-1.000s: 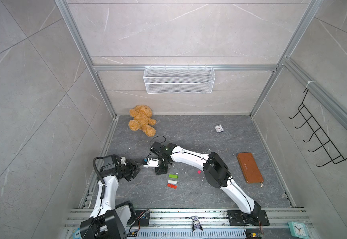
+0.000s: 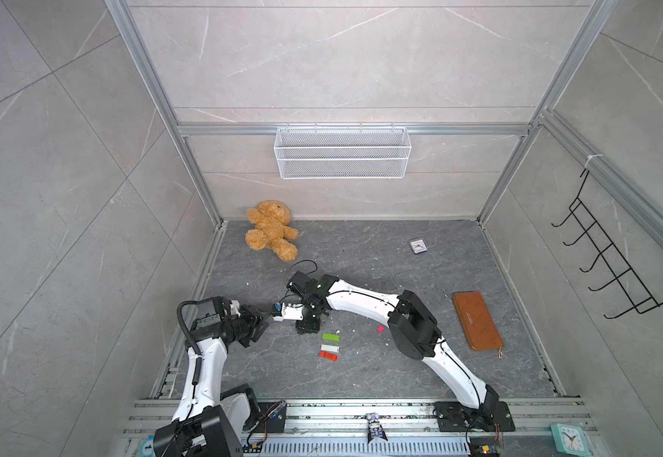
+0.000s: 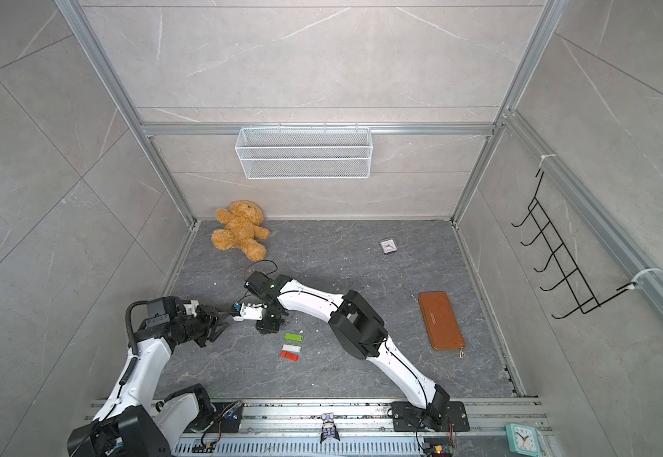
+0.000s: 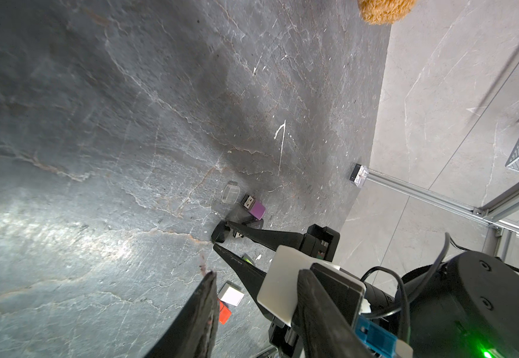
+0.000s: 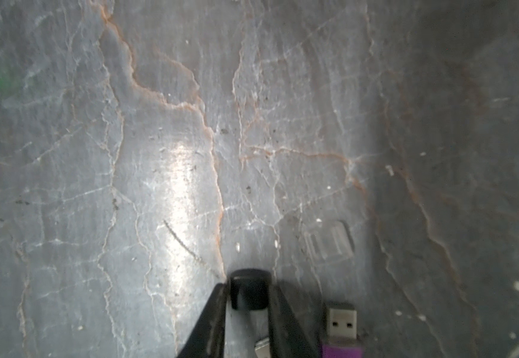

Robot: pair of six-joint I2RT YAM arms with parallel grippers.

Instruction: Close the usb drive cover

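A small black cover (image 5: 250, 290) lies on the grey table between the fingertips of my right gripper. The fingers stand close on both its sides; whether they press on it I cannot tell. In the left wrist view the black cover (image 4: 219, 232) shows at those fingertips. Behind it, partly hidden by the right finger, is a drive's metal plug (image 5: 262, 348). A purple USB drive (image 5: 342, 334) with its plug bare lies to the right, a clear cover (image 5: 328, 241) beyond it. My left gripper is open and empty, off to the left.
Green (image 2: 331, 336), white (image 2: 329, 349) and red (image 2: 328, 355) pieces lie in a row near the right gripper. A teddy bear (image 2: 272, 230) sits at the back left, a brown wallet (image 2: 478, 320) at the right. The table's back middle is clear.
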